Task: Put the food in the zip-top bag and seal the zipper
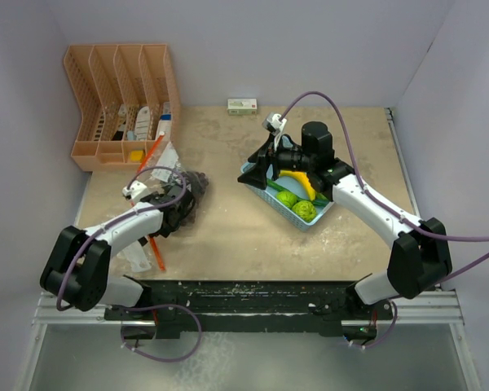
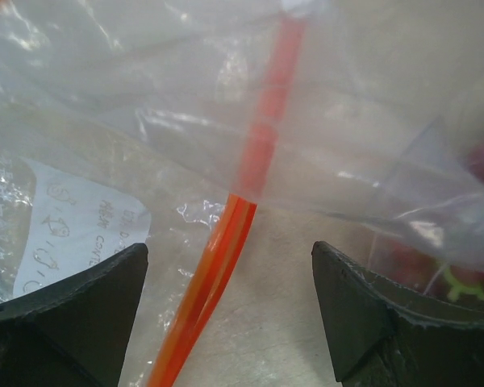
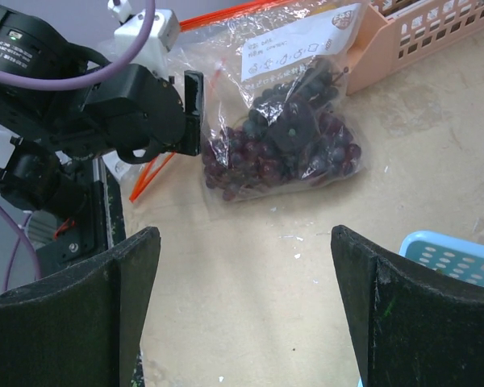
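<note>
Dark grapes show inside the clear zip-top bag [image 3: 286, 149], which lies on the left of the table with a white label on it. An orange zip strip [image 2: 226, 242] runs along the clear plastic in the left wrist view. Over this strip, my left gripper is open, its fingers on either side and apart from each other. From above, the left arm covers part of the bag. My right gripper is open too and empty, hanging over the back left corner of the blue basket [image 1: 270, 201].
Yellow and green food, including a round green piece [image 1: 304, 210], lies in the basket. An orange rack [image 1: 106, 155] with several slots stands at the back left, and a small box [image 1: 242, 106] at the back wall. The front middle of the table is clear.
</note>
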